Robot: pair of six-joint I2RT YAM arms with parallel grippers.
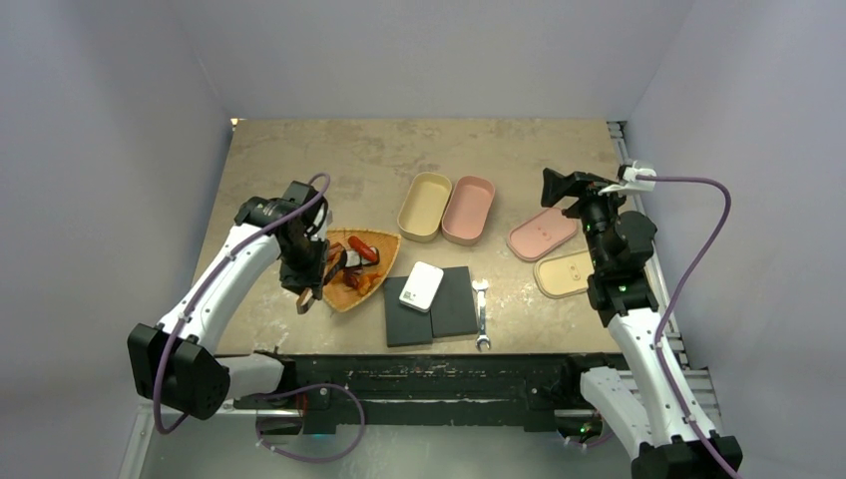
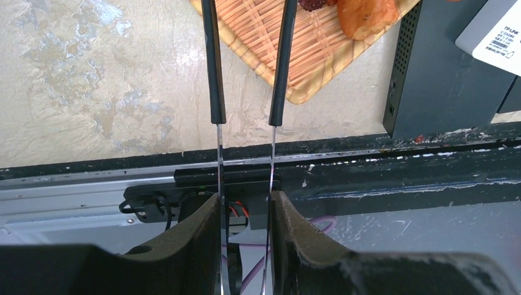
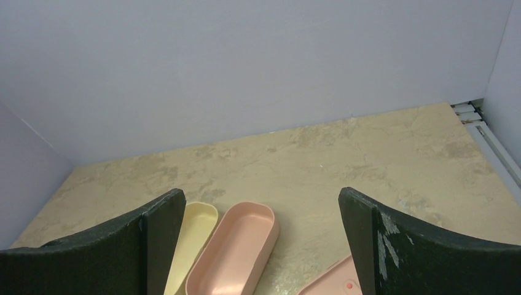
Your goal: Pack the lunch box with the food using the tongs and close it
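My left gripper grips a pair of tongs whose two black-tipped arms stand apart between its fingers. In the top view these tongs reach over the left part of a tan woven basket. Inside the basket lie a red sausage, orange pieces and other dark food; nothing shows between the parts of the tongs in view, but their far ends are cut off. A yellow box and a pink box stand empty beside each other. Over on the right, my right gripper is open and empty.
A pink lid and a yellow lid lie near the right arm. A white phone-like object rests on dark flat plates, with a wrench alongside. The back of the table is clear.
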